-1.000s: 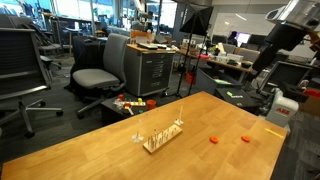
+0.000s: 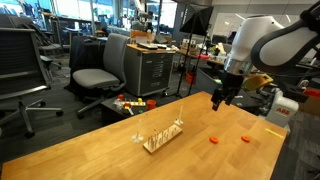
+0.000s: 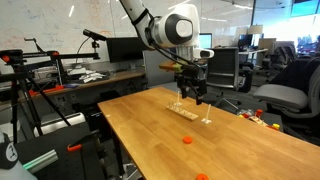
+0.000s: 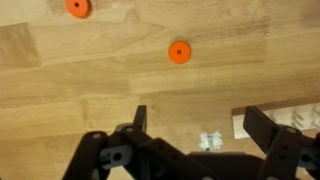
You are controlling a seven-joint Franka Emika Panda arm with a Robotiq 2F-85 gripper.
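Observation:
Above the wooden table my gripper (image 2: pixel 221 103) hangs open, its fingertips empty and clear of the surface. Two orange discs with a dark centre hole lie flat on the table: in the wrist view one disc (image 4: pixel 179 52) is near the top middle, the other disc (image 4: pixel 77 8) at the top left corner. A pale wooden rack with several upright pegs (image 2: pixel 163 137) stands on the table. At the lower right of the wrist view, a finger partly covers the rack (image 4: pixel 285 117). A small white stand with a thin post (image 4: pixel 211 141) shows near the rack, between my fingers.
Another white post stand (image 2: pixel 138 138) is on the rack's other side. Several coloured items (image 2: pixel 135 105) lie by the table's far edge, near an office chair (image 2: pixel 97 75). Much of the tabletop (image 2: pixel 80 160) is bare.
The arm has come in from the right edge of exterior view 1, moving left and down over the table. The discs, rack and stands lie where they were.

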